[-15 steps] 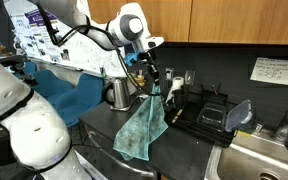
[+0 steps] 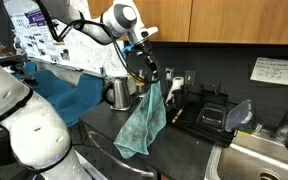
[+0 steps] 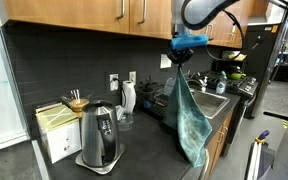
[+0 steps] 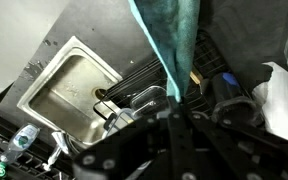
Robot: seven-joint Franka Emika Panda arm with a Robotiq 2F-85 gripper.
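A teal cloth (image 2: 142,125) hangs down from my gripper (image 2: 153,77) in front of the dark counter. In exterior view 2 the cloth (image 3: 190,120) drapes from the gripper (image 3: 179,73) as a long narrow sheet, wider at its lower end. The wrist view shows the cloth (image 4: 168,38) running up from between the fingertips, its gathered strip pinched at the gripper. The fingers are shut on it. Where its lower end meets the counter cannot be made out clearly.
A steel kettle (image 3: 101,133) stands on the counter beside a white box. Behind the cloth is a black dish rack (image 2: 202,117), with the sink (image 2: 246,160) to its right. Wooden cabinets (image 2: 224,20) hang above. Bare counter (image 2: 184,155) lies in front of the rack.
My gripper has risen slightly, and the cloth's top has come up with it. The lower part of the cloth has shifted only a little.
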